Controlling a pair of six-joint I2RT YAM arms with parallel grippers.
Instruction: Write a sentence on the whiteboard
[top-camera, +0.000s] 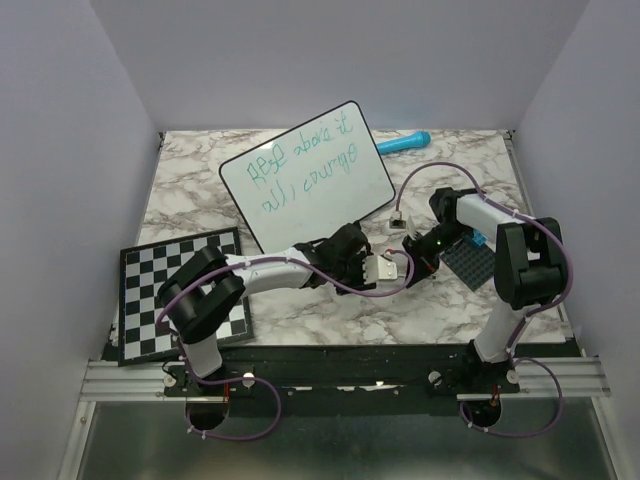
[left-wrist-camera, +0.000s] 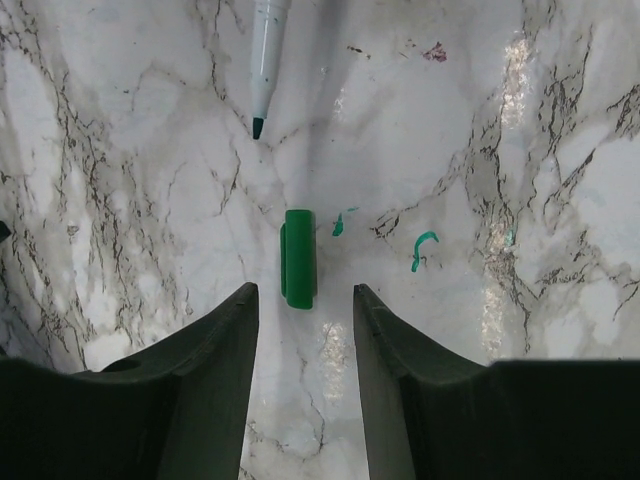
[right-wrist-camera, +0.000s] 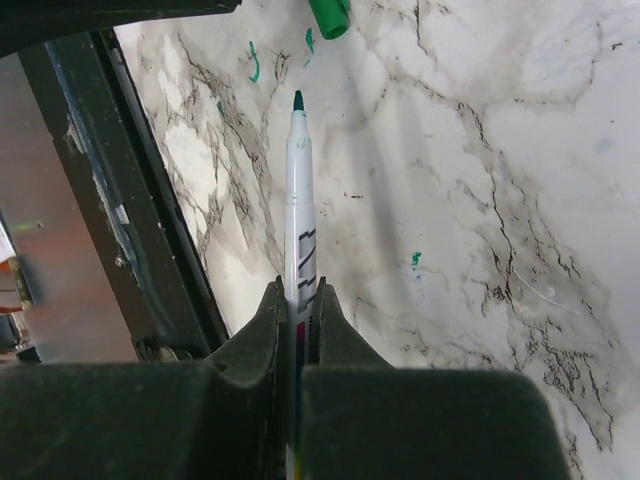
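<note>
A white marker (right-wrist-camera: 300, 230) with a bare dark green tip is held by my right gripper, which is shut on its barrel. The tip points toward a green cap (right-wrist-camera: 330, 16) at the top edge of the right wrist view. In the left wrist view this cap (left-wrist-camera: 300, 260) lies on the marbled table, and my left gripper stands open over it, one finger to each side, with nothing gripped. The marker's tip end (left-wrist-camera: 264, 75) shows beyond the cap, apart from it. The whiteboard (top-camera: 268, 228) carries green handwriting reading roughly "Rise above it all, courage".
A black-and-white checkered board (top-camera: 232, 268) lies at the left. Behind the right arm is a blue cylinder (top-camera: 404, 142), and partly beneath the arm is a dark gridded mat (top-camera: 470, 265). Small green marks (left-wrist-camera: 424, 245) stain the tabletop. Open table lies in front of the whiteboard.
</note>
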